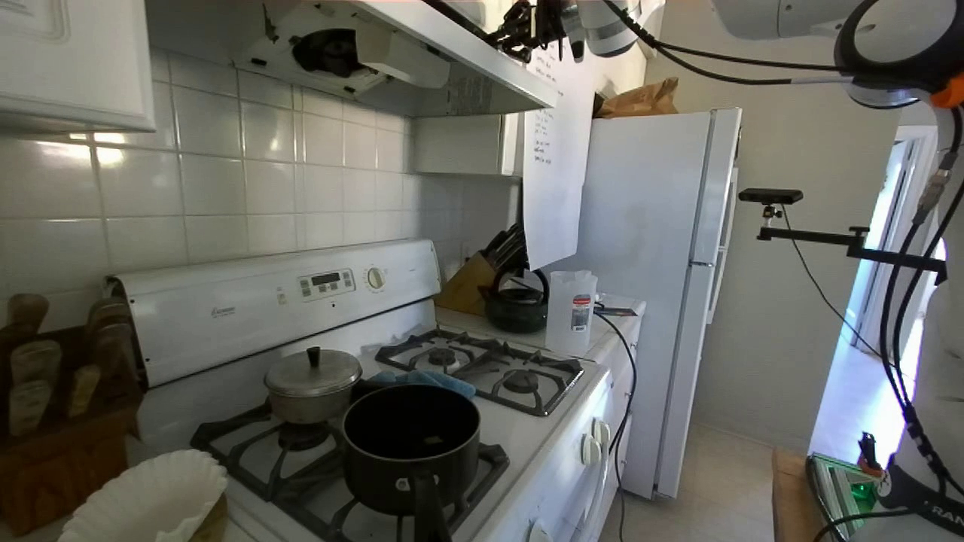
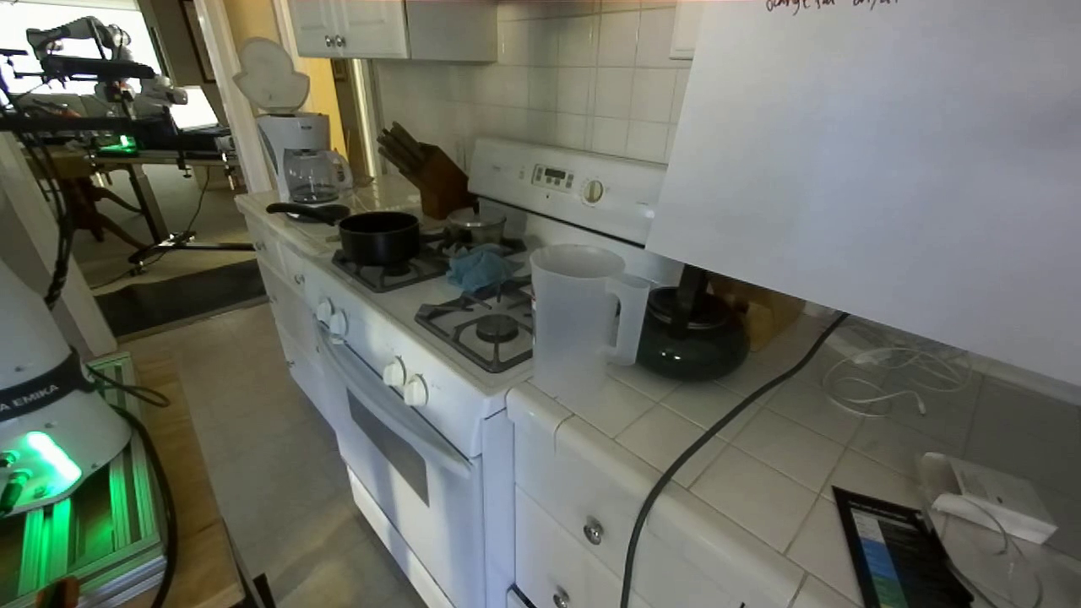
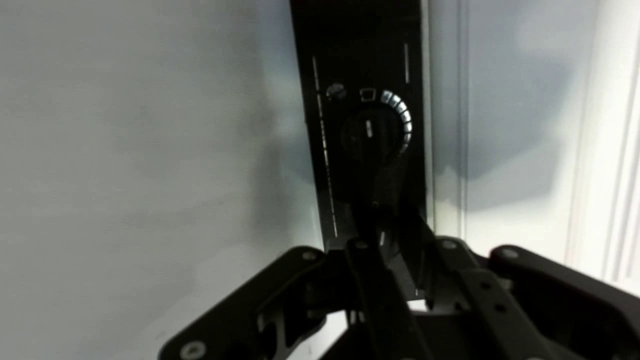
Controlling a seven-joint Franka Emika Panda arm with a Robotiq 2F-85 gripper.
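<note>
A black control strip fills the middle of the wrist view, bearing a round dark knob with a pale pointer line and a curved scale beside it. Below that knob, my gripper has its dark fingers at the lower part of the strip. A small pale mark shows between the fingers, perhaps on a second knob; darkness hides whether they touch it. In exterior view 1 my gripper is at the front edge of the range hood, high over the stove.
A hanging paper sheet is close under the gripper. Below, the stove carries a black pot, a lidded pan and a blue cloth. A clear pitcher and a dark kettle stand on the counter.
</note>
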